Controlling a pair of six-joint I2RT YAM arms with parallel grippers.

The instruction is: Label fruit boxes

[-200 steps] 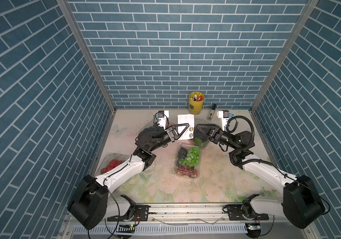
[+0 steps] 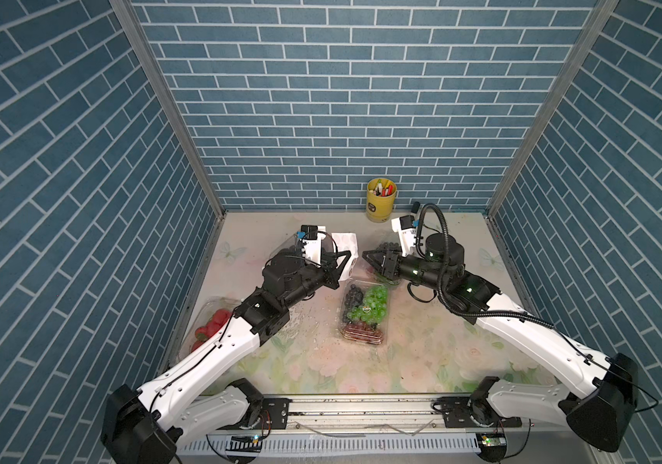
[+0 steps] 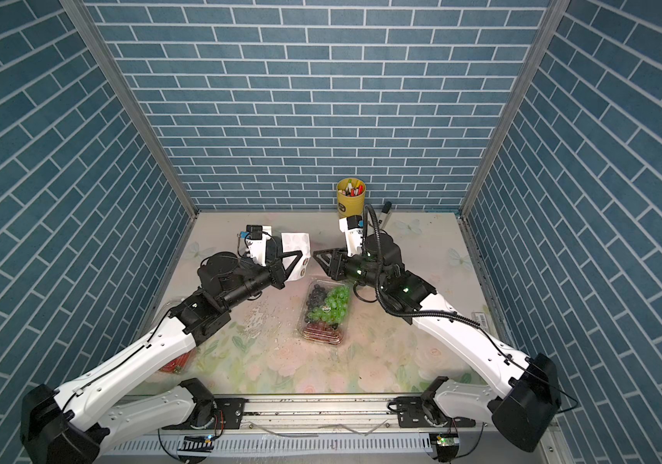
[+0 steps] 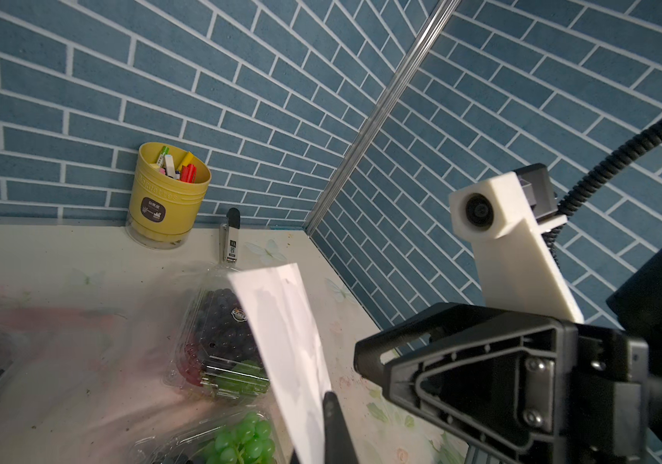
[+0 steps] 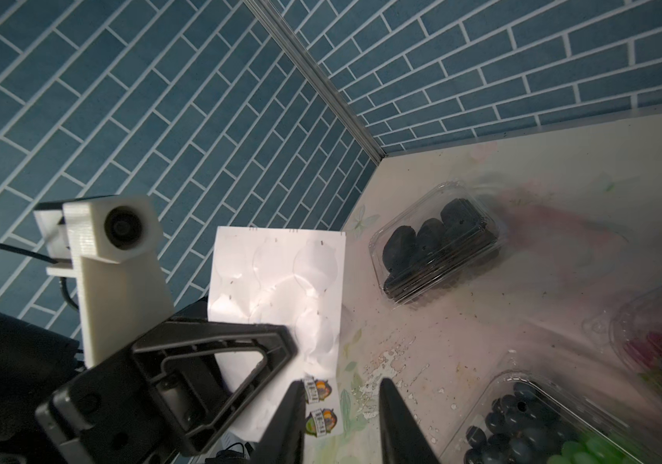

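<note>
My left gripper [image 2: 345,256] is shut on a white label sheet [image 5: 276,266], held upright above the table. Two small round fruit stickers [image 5: 320,389] show near the sheet's lower edge in the right wrist view. My right gripper faces the sheet from the right, its fingers apart and nothing visibly held between them. From the left wrist, the sheet [image 4: 283,332] appears nearly edge-on, with the right gripper's side beyond it. Below both grippers lies a clear box of green and dark grapes [image 2: 365,311]. Another fruit box [image 4: 222,340] sits behind it, partly hidden by the sheet.
A clear box of dark fruit [image 5: 433,246] stands at the back left. Red fruit fills a box [image 2: 211,328] at the left edge, partly behind the left arm. A yellow bucket of pens [image 2: 379,202] and a black-capped marker [image 4: 230,236] are at the back. The front right table is clear.
The left gripper and sheet have shifted left and slightly down, the sheet turning. My right gripper has moved left in the last second.
</note>
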